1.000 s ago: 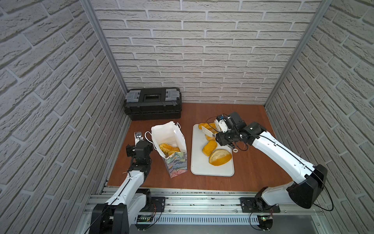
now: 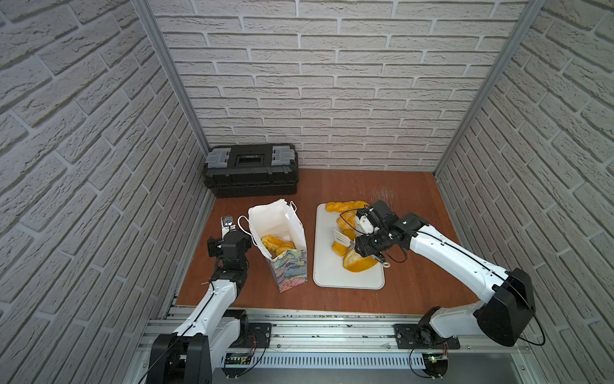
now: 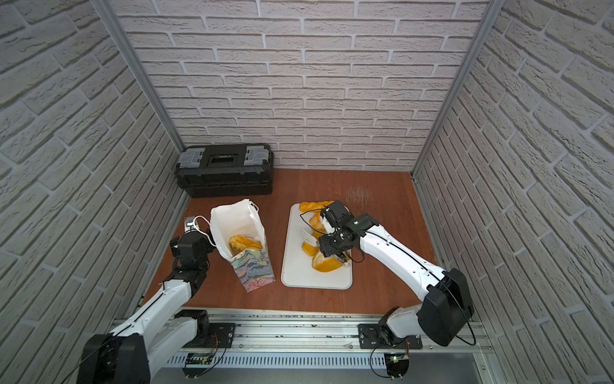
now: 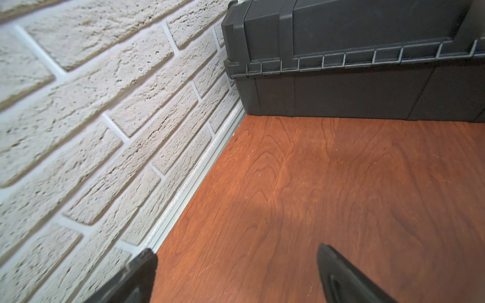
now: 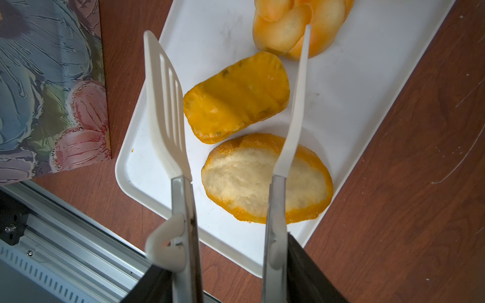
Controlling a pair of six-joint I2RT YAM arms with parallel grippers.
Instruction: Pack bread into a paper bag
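A pair of white-tipped tongs (image 5: 186, 242) sits in my right gripper, its arms spread wide. Between and beneath the tips lie a yellow-orange loaf (image 5: 237, 98) and part of a pale oval loaf (image 5: 242, 176), untouched as far as shows. A twisted bread (image 5: 283, 30) is farther up the white tray (image 5: 141, 169). Another braided bread (image 2: 339, 206) lies at the tray's back edge. The paper bag (image 2: 276, 220) stands upright with its mouth wide, bread (image 2: 276, 244) inside. Left of it, my left gripper is open and empty.
A black toolbox (image 2: 250, 169) stands at the back left against the wall. White handles (image 2: 246, 227) of the bag loop out near the left arm. Bare table (image 2: 422, 192) lies behind and right of the tray.
My right gripper and the tongs have moved toward the front of the tray, over the yellow-orange and oval loaves. The left arm and the bag have stayed put.
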